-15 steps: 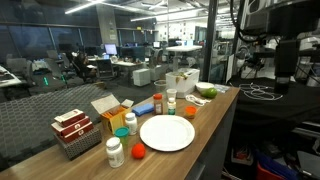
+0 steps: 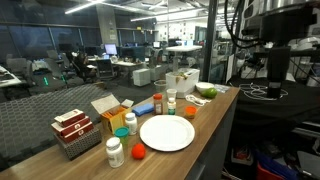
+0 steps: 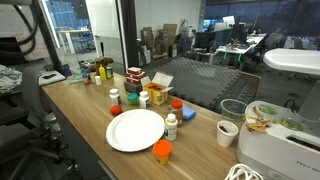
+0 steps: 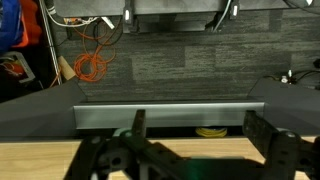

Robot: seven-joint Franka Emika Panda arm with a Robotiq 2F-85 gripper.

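High at the right of exterior view 1, my black gripper [image 2: 276, 90] hangs off the table's side, over the dark floor. The wrist view shows its fingers spread apart, so the gripper is open with nothing between them. On the wooden table lies a white plate [image 2: 167, 132]. A red ball [image 2: 138, 151] sits beside it, near a white bottle [image 2: 115, 153]. An orange cup [image 3: 162, 152] stands on the plate's other side, close to a white bottle with a white cap [image 3: 171, 127].
Behind the plate are an open yellow box [image 2: 114, 117] and red boxes [image 2: 71, 123] in a dark basket. A white cup [image 3: 227, 133] and a white bin [image 3: 284, 133] stand farther along. Below the gripper, orange cable [image 4: 93, 66] lies on the floor.
My gripper has shifted slightly to the left in exterior view 1. The things on the table have not moved.
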